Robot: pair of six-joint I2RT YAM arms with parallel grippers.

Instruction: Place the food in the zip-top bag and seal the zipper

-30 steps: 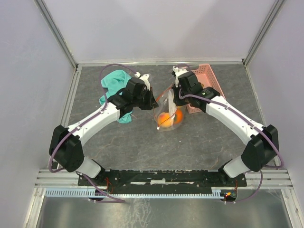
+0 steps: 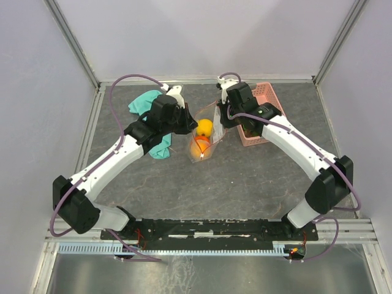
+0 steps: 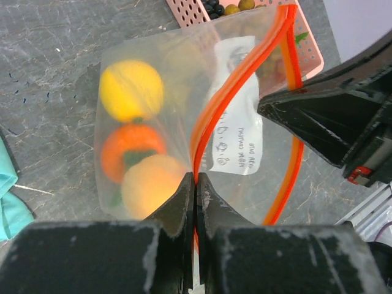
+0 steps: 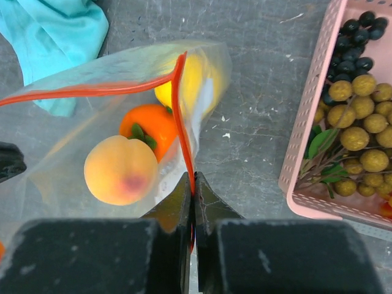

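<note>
A clear zip top bag [image 2: 202, 147] with orange zipper strips hangs between my grippers, holding a yellow fruit [image 3: 131, 89], an orange fruit with green leaves [image 4: 153, 125] and a peach [image 4: 120, 170]. My left gripper is shut on one rim of the bag, at the orange strip. My right gripper is shut at the opposite rim, the strip running into its fingertips. The white label on the bag shows in the left wrist view. The bag's mouth stands apart between the two rims.
A pink basket [image 4: 300, 153] with dark grapes and longan-like fruit sits at the back right, beside the right arm. A turquoise cloth [image 2: 160, 147] lies left of the bag. The front of the grey table is clear.
Both grippers have moved left over the last second, the left one further, and the bag has moved with them, its fruit now showing more clearly in the top view.
</note>
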